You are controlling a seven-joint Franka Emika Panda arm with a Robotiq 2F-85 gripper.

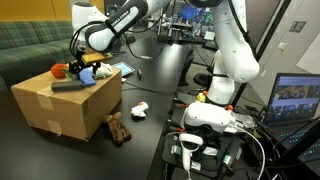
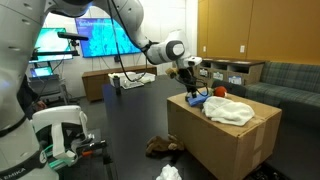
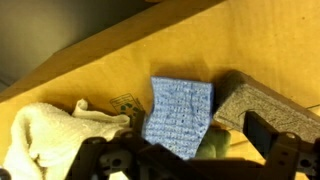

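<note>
A blue cloth-like block lies on top of a cardboard box. My gripper is over it, fingers apart, with the blue block showing between the fingers in the wrist view. To one side of the block sits a long dark grey block, and a white towel lies on the other side. Part of a green thing shows beside the blue block, mostly covered by the gripper. From exterior view 2, the gripper appears low over the box top, near the blue block; contact cannot be made out.
A red-orange round object also rests on the box. On the dark table in front lie a brown plush toy and a small white item. Bare tabletop surrounds them. A laptop stands far right.
</note>
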